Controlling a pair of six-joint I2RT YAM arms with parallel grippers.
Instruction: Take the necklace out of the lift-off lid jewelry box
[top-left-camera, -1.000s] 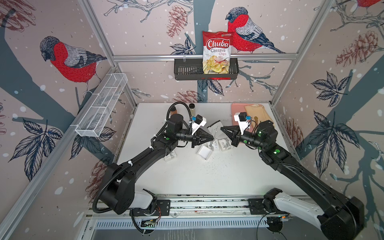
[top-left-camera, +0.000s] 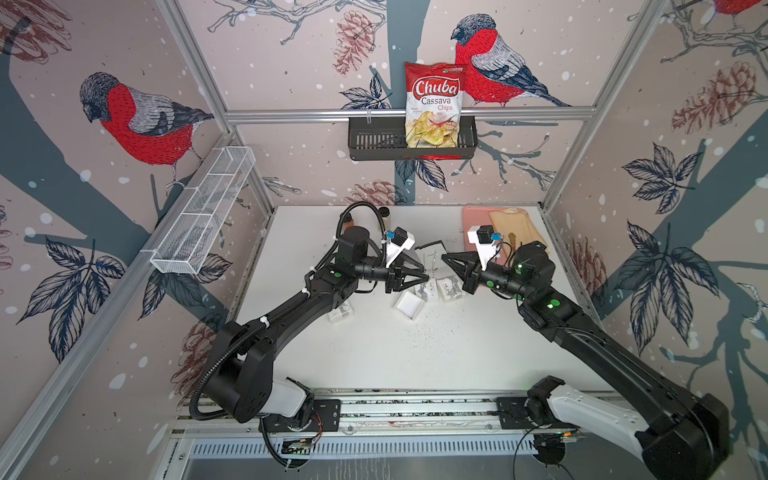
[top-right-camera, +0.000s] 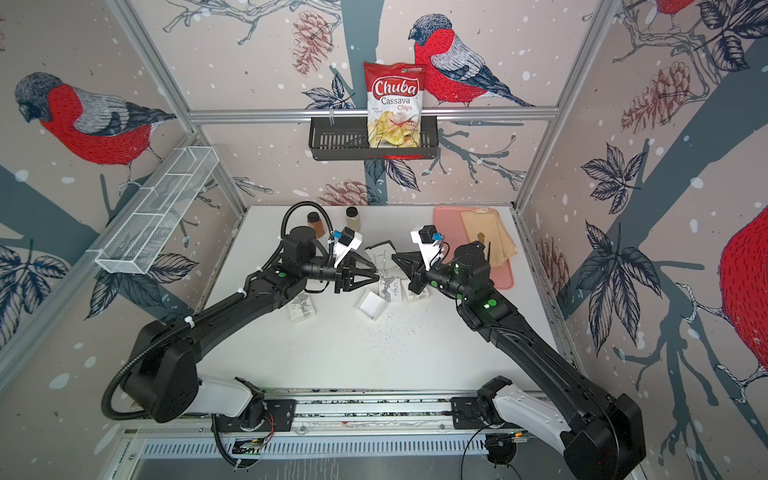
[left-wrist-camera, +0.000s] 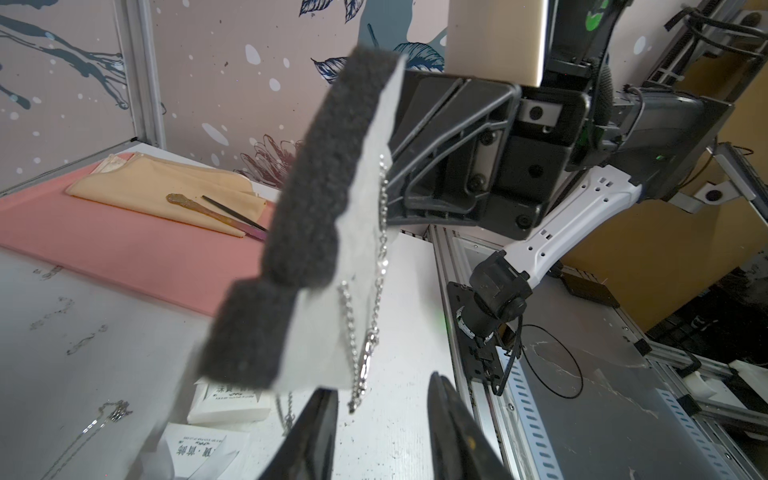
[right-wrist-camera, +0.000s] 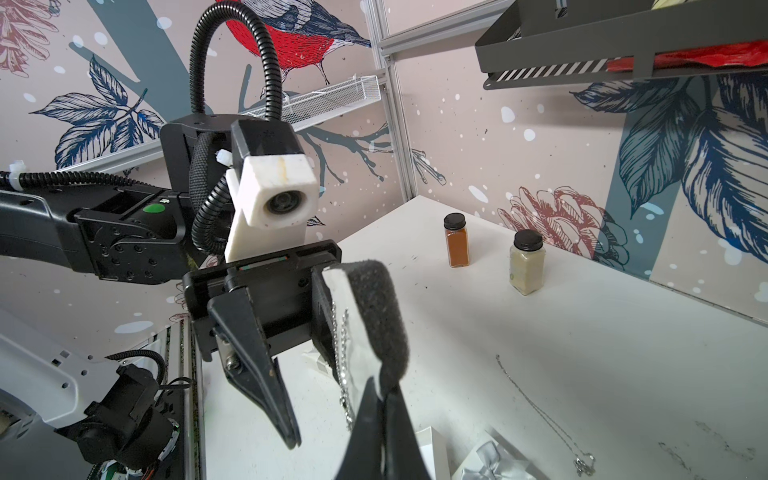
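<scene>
A white pad with dark foam edges (left-wrist-camera: 316, 184) stands upright between the grippers, a silver necklace (left-wrist-camera: 370, 336) draped down its white face. My right gripper is shut on the pad's end in the right wrist view. My left gripper is open, its fingers below the pad in the left wrist view, nothing seen held between them. Small white jewelry boxes (left-wrist-camera: 228, 404) lie on the table underneath, including a square one (top-left-camera: 409, 304) in the middle.
Another necklace (right-wrist-camera: 544, 416) lies loose on the table. Two jars (right-wrist-camera: 525, 264) stand at the back. A pink board with cloth and utensils is at back right. The table's front is clear. A black shelf (top-left-camera: 376, 144) with chips hangs behind.
My left gripper has shifted very slightly and its fingers look a little further apart. The right arm looks unchanged.
</scene>
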